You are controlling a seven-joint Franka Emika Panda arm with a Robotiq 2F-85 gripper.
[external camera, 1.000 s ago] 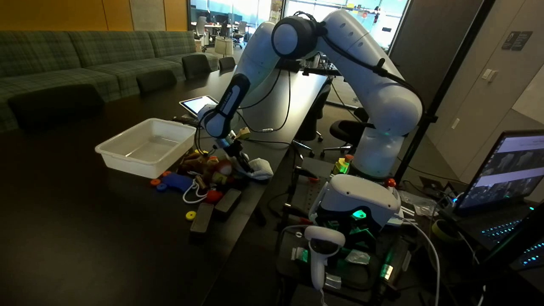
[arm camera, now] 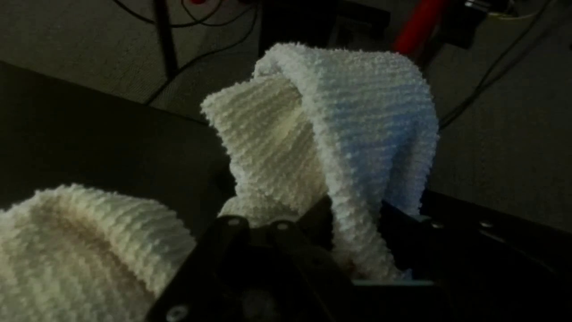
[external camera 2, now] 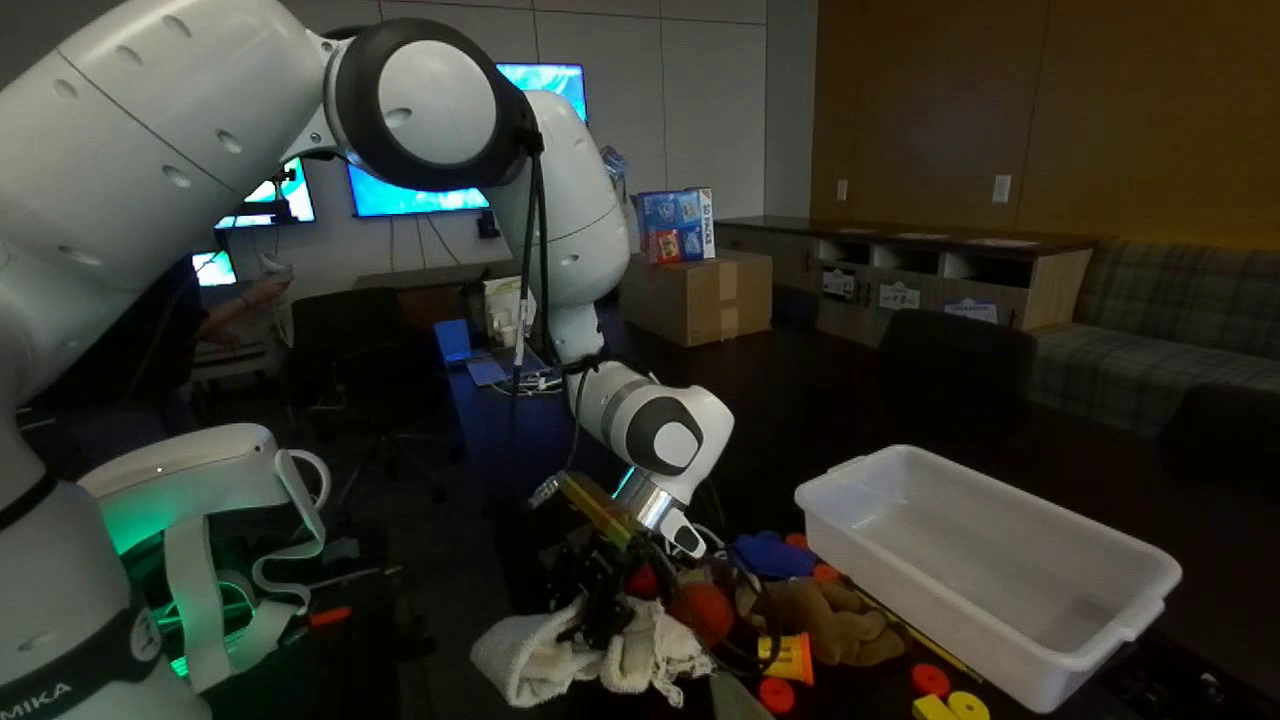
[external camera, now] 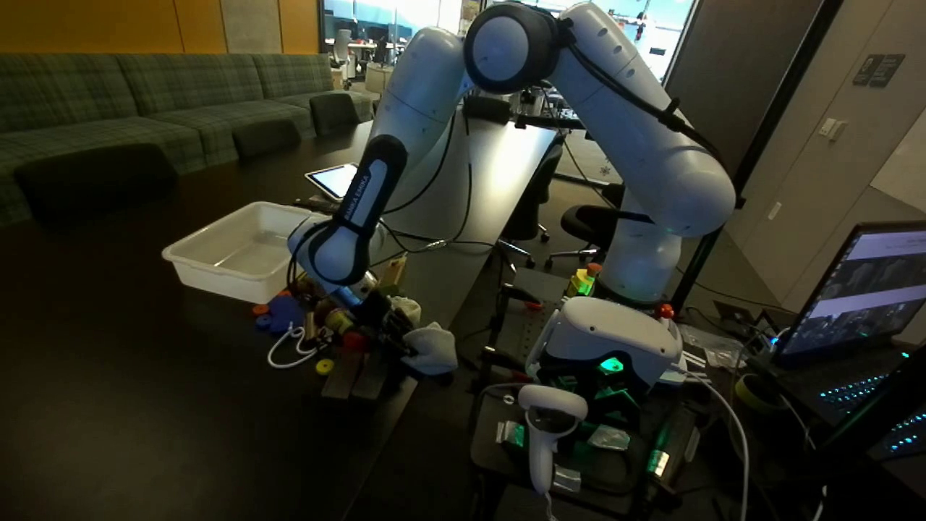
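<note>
A white, ribbed cloth [arm camera: 375,107] is pinched between the dark fingers of my gripper, which is shut on it. Its upper part folds over and stands up beyond the fingertips. In exterior view 1 the held cloth [external camera: 431,349] pokes out past the table's edge, right of the loose pile. Another bulge of similar cloth [arm camera: 91,257] fills the lower left of the wrist view; whether it joins the held part cannot be made out. Exterior view 2 has white cloth [external camera 2: 528,660] at the near end of the pile.
An empty white bin [external camera: 230,252] stands beyond the pile. Around my gripper lie a blue item [external camera 2: 770,554], a brown plush toy [external camera 2: 828,622], yellow and red pieces and dark blocks [external camera: 343,375]. The table's left side is clear.
My gripper has moved along the table edge toward the exterior view 1 camera, carrying the cloth. A white cord, the blue item and the dark blocks in the pile have shifted.
</note>
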